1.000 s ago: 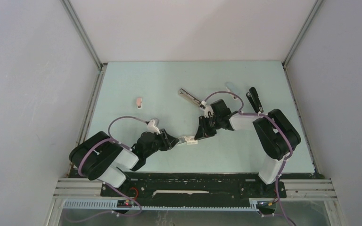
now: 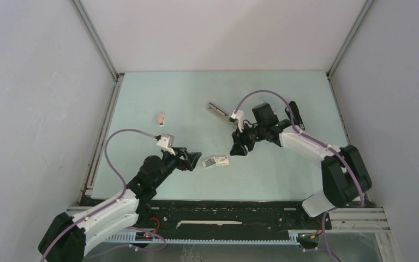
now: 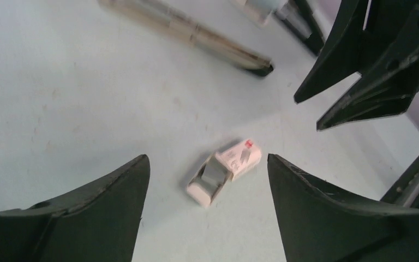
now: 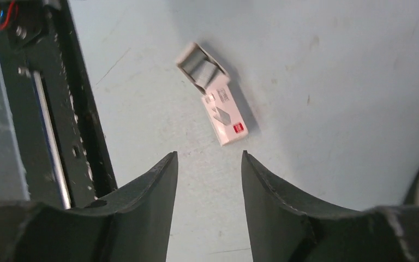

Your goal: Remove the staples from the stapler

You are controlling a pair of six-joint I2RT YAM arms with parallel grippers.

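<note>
A small box of staples (image 2: 222,161) with an open tray (image 2: 209,162) beside it lies on the front middle of the table; both show in both wrist views. My left gripper (image 2: 193,160) hangs left of them, its fingers apart with nothing between. My right gripper (image 2: 238,149) is above and right of them, also open and empty. A long metal stapler part (image 2: 218,112) lies diagonally behind, partly hidden by the right arm.
A small pink object (image 2: 161,119) sits at the left. A black stapler-like tool (image 2: 297,114) lies at the back right, with a pale object partly hidden near it. The left and back table areas are mostly clear.
Both grippers have lifted away from the small box and tray, the left to the left, the right upward in the top view. The box and tray remain on the table.
</note>
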